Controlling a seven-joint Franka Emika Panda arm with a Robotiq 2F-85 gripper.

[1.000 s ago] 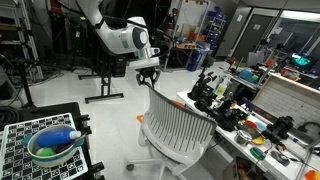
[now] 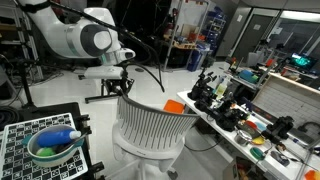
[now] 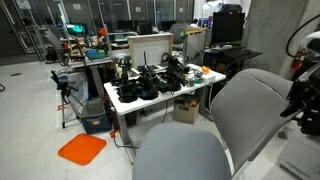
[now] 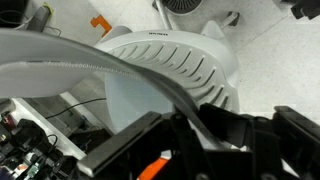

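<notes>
A white office chair with a grey slatted back (image 2: pixel 155 122) stands on the floor in front of the robot. My gripper (image 2: pixel 122 86) is shut on the top edge of that backrest, at its left corner. In the wrist view the rim of the chair back (image 4: pixel 150 78) runs diagonally into the fingers of my gripper, and the slats show below it. Exterior view 2 shows the chair's grey seat (image 3: pixel 182 155) and backrest (image 3: pixel 248 115), with the gripper at the right edge beside the backrest.
A bowl of objects (image 2: pixel 55 152) stands on a black-and-white grid at the left. Behind the chair is a white table (image 3: pixel 150 98) crowded with dark items. An orange mat (image 3: pixel 82 151) lies on the floor, which is otherwise open there.
The chair has moved left and toward the camera in exterior view 1, with my gripper at its backrest throughout. The arm has come nearer and left with it.
</notes>
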